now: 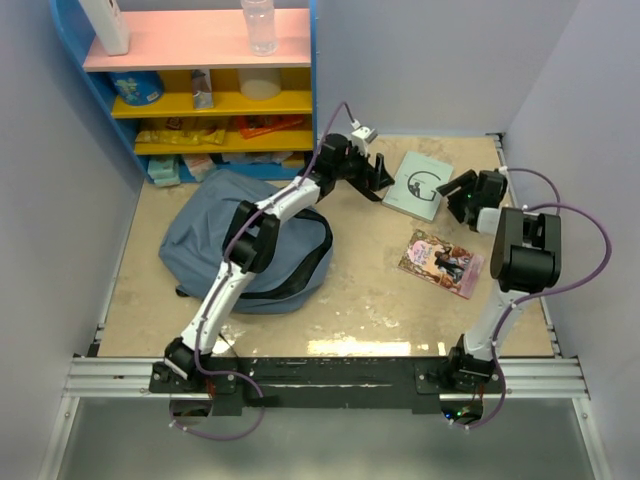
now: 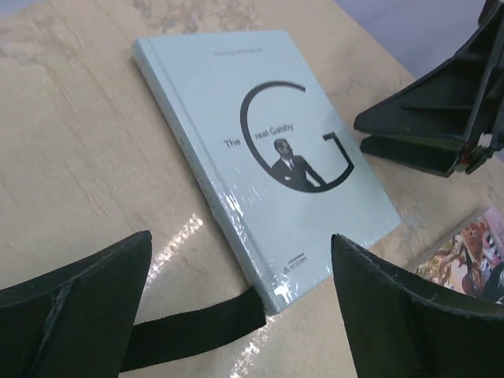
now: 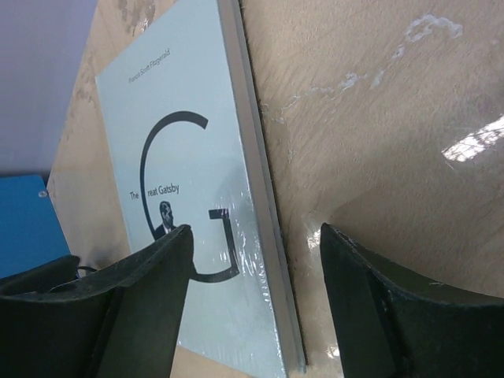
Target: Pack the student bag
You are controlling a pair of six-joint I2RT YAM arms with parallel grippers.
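Observation:
The pale Great Gatsby book [image 1: 416, 185] [image 2: 260, 157] [image 3: 189, 157] lies flat on the table, between my two grippers. My left gripper [image 1: 378, 172] hangs open just left of it, above a black strap [image 2: 189, 337] that ends by the book's lower corner. My right gripper [image 1: 458, 192] is open at the book's right edge, which lies between its fingers. A second, illustrated book [image 1: 440, 262] [image 2: 465, 256] lies nearer the front. The blue-grey bag [image 1: 210, 240] lies open on the left of the table.
A blue shelf unit with pink [image 1: 190, 50] and yellow shelves holding bottles and packets stands at the back left. Walls bound the table at right and back. The middle front of the table [image 1: 360, 310] is clear.

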